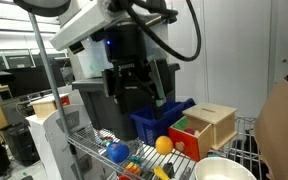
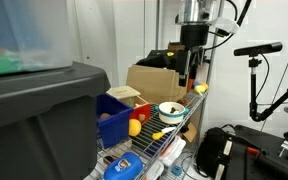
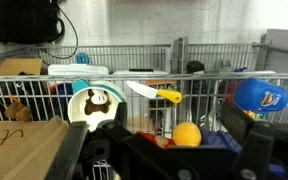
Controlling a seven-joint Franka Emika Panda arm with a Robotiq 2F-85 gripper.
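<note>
My gripper stands open above the wire rack, its dark fingers wide apart in the wrist view and nothing held between them. Beyond the fingertips a knife with a yellow handle (image 3: 169, 95) lies across the rack's front rail. To its left is a white bowl (image 3: 76, 105) with something brown and white in it. An orange ball (image 3: 187, 134) lies below the knife in the picture, and a blue object (image 3: 261, 95) sits to the right. In exterior view 2 the gripper (image 2: 187, 80) hangs clear above the bowl (image 2: 171, 112).
A blue bin (image 1: 164, 122) and a small wooden box (image 1: 204, 128) stand on the rack. Cardboard (image 1: 284, 125) rises at the right in exterior view 1. A large dark container (image 2: 54, 130) fills the left of exterior view 2. Open floor lies in front of the rack.
</note>
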